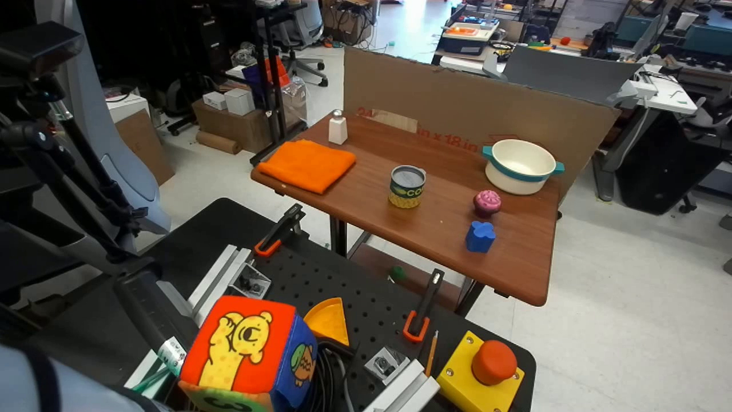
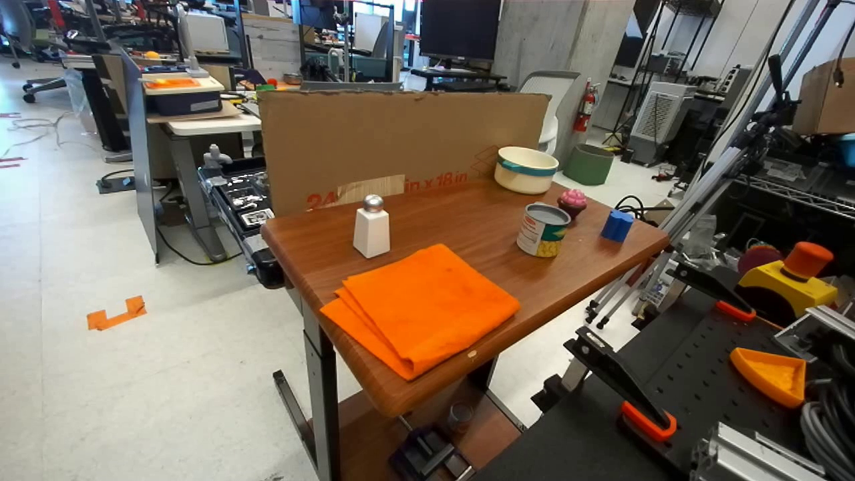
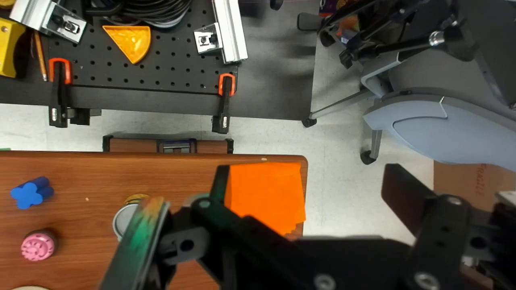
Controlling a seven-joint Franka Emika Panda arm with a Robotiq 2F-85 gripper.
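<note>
My gripper shows only in the wrist view, its two dark fingers spread wide apart with nothing held between them. Below it, one finger overlaps the left edge of a folded orange cloth [image 3: 271, 193]. The cloth lies flat at one end of the brown table [image 1: 439, 223]. A white shaker with a metal top [image 2: 372, 230] stands upright close by. Toward the table's middle is a can with a grey lid [image 1: 408, 186]. Farther along are a pink-topped cupcake [image 1: 487, 203], a blue flower-shaped block [image 1: 480, 237] and a cream pot with teal handles [image 1: 518, 167].
A cardboard sheet [image 1: 466, 99] stands along the table's far side. Across a floor gap is a black pegboard bench with clamps [image 1: 425, 305], a yellow wedge [image 1: 329, 321], a soft picture cube [image 1: 240, 343] and a red-buttoned yellow box [image 1: 473, 384]. Bare tabletop lies between the can and the pot.
</note>
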